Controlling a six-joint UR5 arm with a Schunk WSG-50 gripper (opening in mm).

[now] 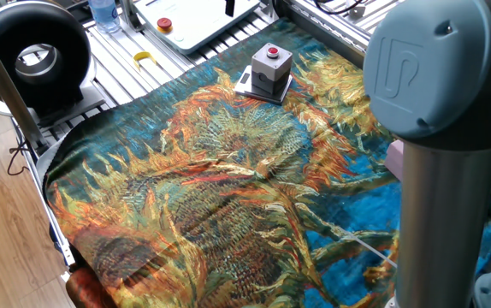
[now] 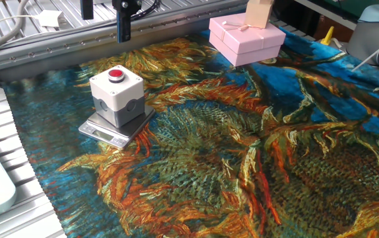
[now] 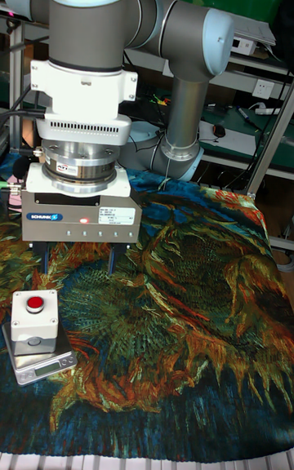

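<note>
A grey-and-white button box (image 2: pixel 118 99) with a red top button stands upright on a small silver scale (image 2: pixel 103 133). In the third exterior view the same box (image 3: pixel 35 321) is at the left, close in front of the arm. My gripper (image 3: pixel 78 268) hangs beyond it, pointing down, its two dark fingers wide apart. The second exterior view has the open gripper (image 2: pixel 105 30) at the top edge, above the far rail, with nothing visible between the fingers. Most of the gripper body is cut off there.
A sunflower-print cloth (image 2: pixel 196 152) covers the table, its middle clear. At its far side sits a pink box (image 2: pixel 245 43) with a tan block (image 2: pixel 259 12) on top. A black ring-shaped object (image 1: pixel 36 56), a yellow piece (image 1: pixel 144 60) and a bottle (image 1: pixel 104 15) lie off the cloth.
</note>
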